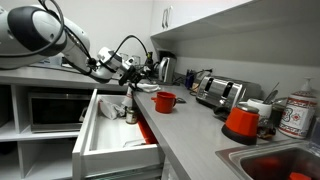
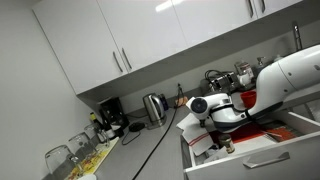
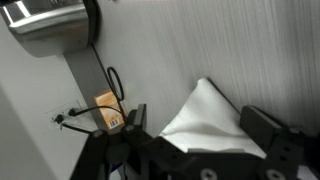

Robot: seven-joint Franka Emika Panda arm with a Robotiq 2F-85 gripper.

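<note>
My gripper is open over the grey counter (image 3: 165, 60), its two dark fingers well apart in the wrist view. A white cloth (image 3: 205, 115) lies below and between the fingers, one corner pointing up the picture; whether they touch it cannot be told. In exterior view 1 the gripper (image 1: 132, 76) is at the far end of the counter, small and hard to make out, with the white cloth (image 1: 147, 87) close by. Exterior view 2 shows the cloth (image 2: 190, 128) hanging at the counter edge, partly behind the arm.
Below the arm an open white drawer (image 1: 122, 160) holds a jar and a few other things (image 1: 131, 115). Along the counter stand a red mug (image 1: 165, 102), a toaster (image 1: 218, 92), a red-and-black kettle (image 1: 241, 124) and a bottle (image 1: 297, 116). White cabinets (image 2: 150, 40) hang above.
</note>
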